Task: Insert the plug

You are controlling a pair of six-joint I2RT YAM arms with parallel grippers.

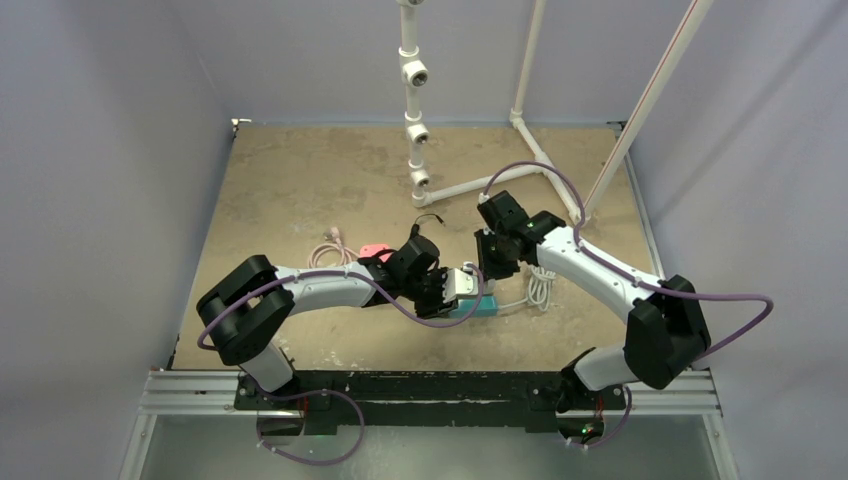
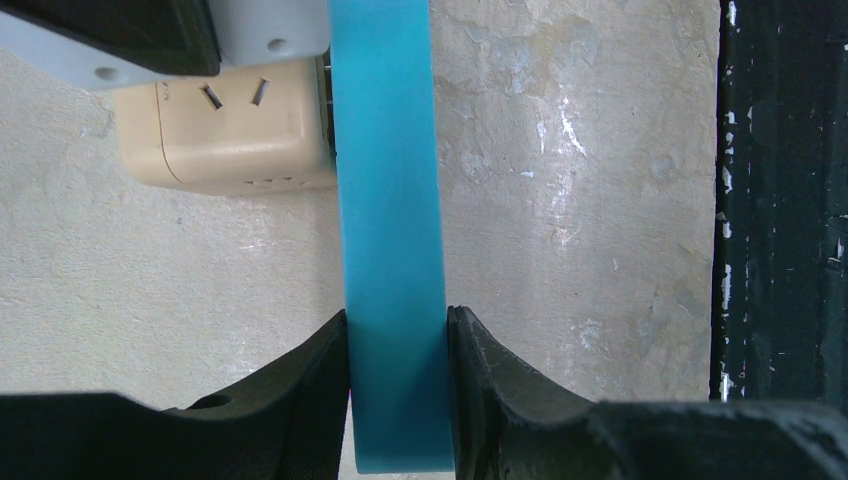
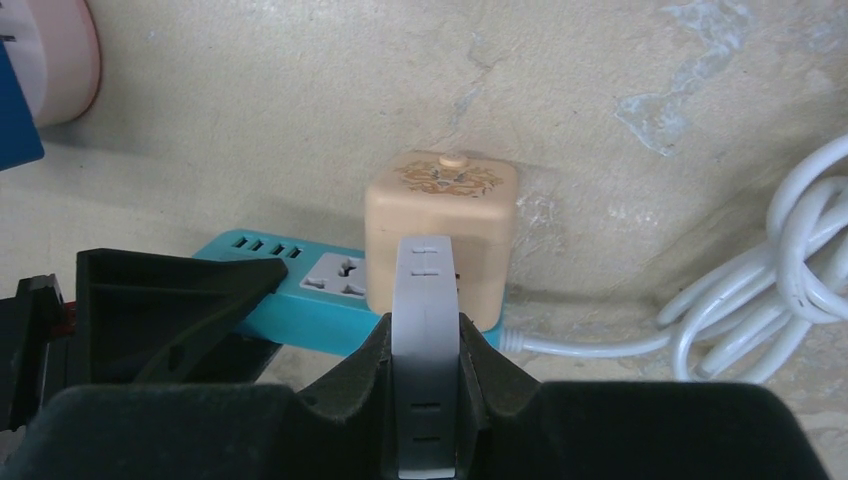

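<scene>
My left gripper is shut on the teal power strip [image 2: 388, 180], which runs lengthwise through the left wrist view; in the top view it lies at the middle front [image 1: 478, 306]. A beige plug adapter [image 3: 440, 200] sits at the strip's right end, over its sockets, with a white socket face [image 3: 330, 274] bare beside it. My right gripper is shut on a pale grey block [image 3: 425, 300] in front of the adapter. Whether the adapter's prongs are seated is hidden.
A coiled white cable [image 3: 800, 250] lies to the right of the strip. A pink object [image 1: 372, 250] and a coiled pink cord [image 1: 322, 250] lie behind my left arm. White pipe framework [image 1: 475, 182] stands at the back.
</scene>
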